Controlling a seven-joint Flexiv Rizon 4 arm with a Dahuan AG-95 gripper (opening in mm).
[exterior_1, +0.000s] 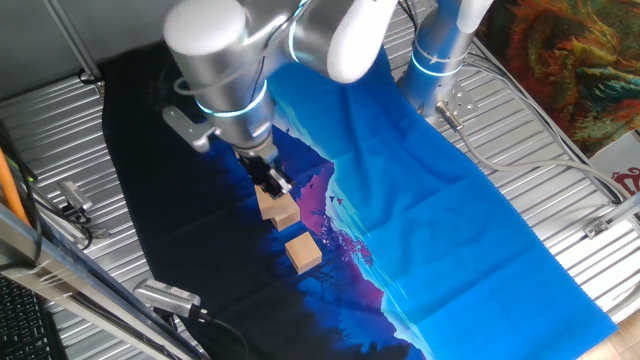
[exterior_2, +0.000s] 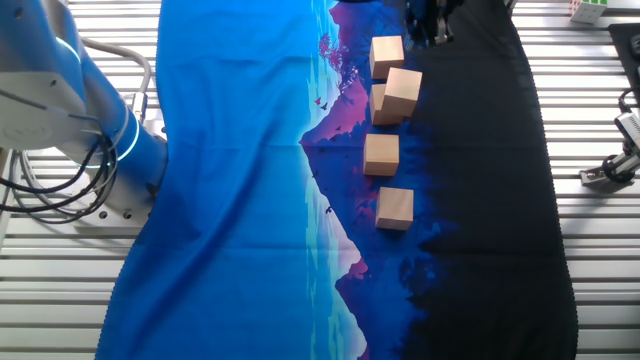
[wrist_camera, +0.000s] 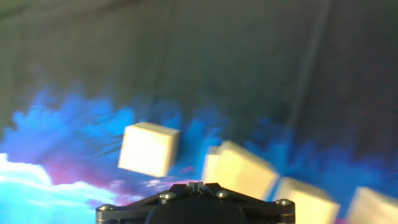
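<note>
Several plain wooden cubes lie in a rough row on the cloth. In exterior view 2, one cube (exterior_2: 402, 92) sits askew on a lower cube (exterior_2: 384, 106). A single cube (exterior_2: 387, 56) is on one side of that pair; two more, a middle cube (exterior_2: 381, 155) and an end cube (exterior_2: 395, 209), are on the other. My gripper (exterior_1: 281, 186) hangs close to the stacked pair in exterior view 1, its arm hiding the far cubes. In the wrist view the gripper has its fingertips together, nothing visible between them; the lone cube (wrist_camera: 146, 149) and stacked cube (wrist_camera: 242, 171) appear blurred ahead.
A blue and black printed cloth (exterior_2: 235, 200) covers the slatted metal table (exterior_1: 50, 145). Its black side is clear of cubes. A small camera (exterior_1: 167, 297) stands near the cloth's edge in exterior view 1. The robot's base (exterior_1: 435, 65) is across the cloth.
</note>
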